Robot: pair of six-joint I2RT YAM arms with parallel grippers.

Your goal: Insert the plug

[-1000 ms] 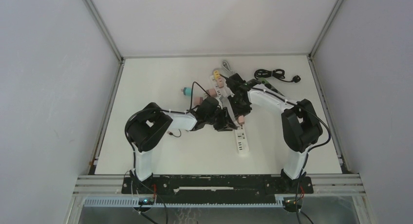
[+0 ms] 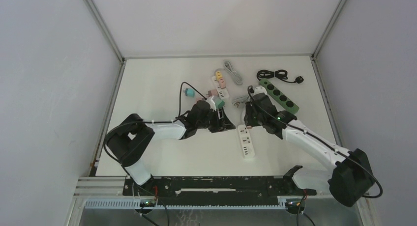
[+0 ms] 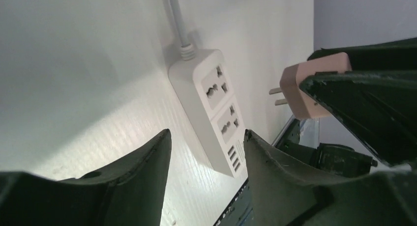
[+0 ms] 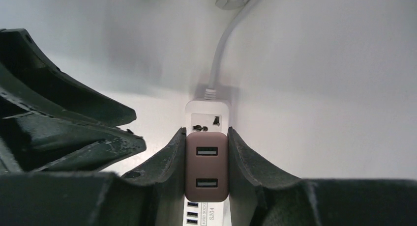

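A white power strip [image 2: 246, 143] lies on the table, cable upward, sockets facing up in the left wrist view [image 3: 206, 103] and right wrist view [image 4: 209, 110]. My right gripper is shut on a pink plug adapter [image 3: 312, 83], held above the strip; its two metal prongs show in the left wrist view. My left gripper is part open, empty, its fingers to the left of the strip in the top view.
Behind lie another white strip [image 2: 222, 92] with adapters, a green strip [image 2: 287, 103], coiled black cable [image 2: 268, 74], and small plugs [image 2: 189, 92]. The front left of the table is clear.
My right arm has swung right and toward the front with the pink adapter. My left arm has shifted up, left and slightly toward the front from its earlier pose.
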